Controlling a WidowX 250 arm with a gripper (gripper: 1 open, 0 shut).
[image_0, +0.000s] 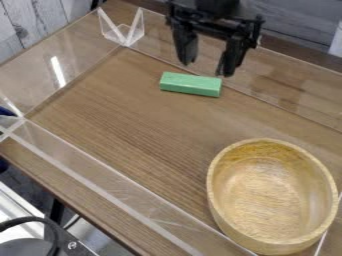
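Observation:
My black gripper (207, 56) is at the top centre of the camera view, open, its two fingers pointing down with nothing seen between them. Just below it a green rectangular block (190, 84) lies flat on the wooden table (140, 135). At the lower right stands a round, light wooden bowl (271, 196), empty.
A clear folded plastic piece (120, 30) stands at the upper left. Transparent strips run along the table's left and lower edges. Black cables and a metal part (34, 240) show beyond the edge at lower left. The middle of the table is clear.

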